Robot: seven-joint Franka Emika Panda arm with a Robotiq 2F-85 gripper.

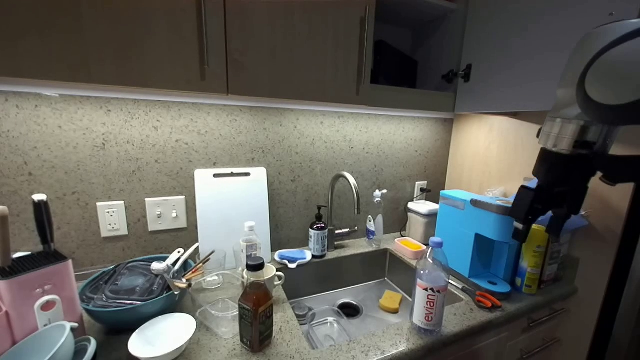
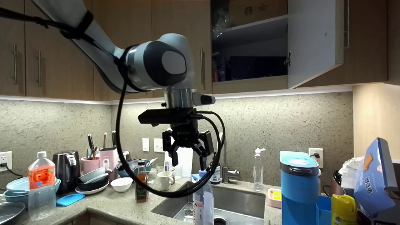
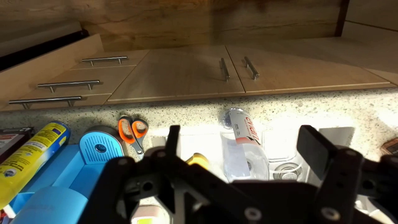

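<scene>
My gripper (image 1: 540, 231) hangs open in the air at the right of exterior view 1, in front of the blue coffee machine (image 1: 465, 231) and well above the counter. In exterior view 2 its fingers (image 2: 204, 144) point down, spread apart with nothing between them. An Evian bottle (image 1: 430, 288) with a blue cap stands upright on the counter's front strip by the sink (image 1: 336, 273). From the wrist view the bottle (image 3: 244, 145) shows beyond the fingers, in the gap between them but lower. A yellow sponge (image 1: 390, 301) and a clear container (image 1: 327, 327) lie in the sink.
Orange-handled scissors (image 1: 484, 299) lie by the coffee machine, with a yellow spray can (image 1: 532, 259) beside it. A brown sauce bottle (image 1: 256, 306) and white bowl (image 1: 162, 336) stand left of the sink. An upper cabinet door (image 2: 315, 41) hangs open.
</scene>
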